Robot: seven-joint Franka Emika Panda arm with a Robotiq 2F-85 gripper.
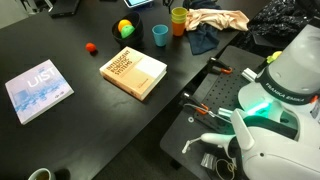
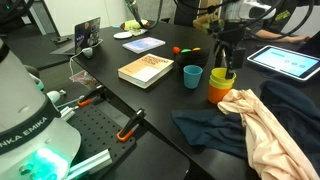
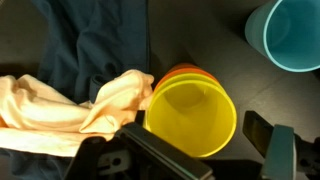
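Observation:
A yellow cup (image 3: pixel 192 115) sits nested in an orange cup (image 2: pixel 219 95), both upright on the black table. My gripper is open over the yellow cup, its fingers on either side of the rim in the wrist view. Nothing is held between them. In exterior view 2 the arm's dark end hangs just above the stack. Whether a finger touches the rim I cannot tell. A blue cup (image 2: pixel 192 77) stands upright beside the stack, apart from it.
Peach cloth (image 2: pixel 255 125) and dark cloth (image 2: pixel 210 130) lie close to the stacked cups. A black bowl (image 1: pixel 128 35) holds colored balls, with a red ball (image 1: pixel 91 47) outside it. Two books, one tan (image 1: pixel 133 73) and one pale (image 1: pixel 39 90), rest on the table.

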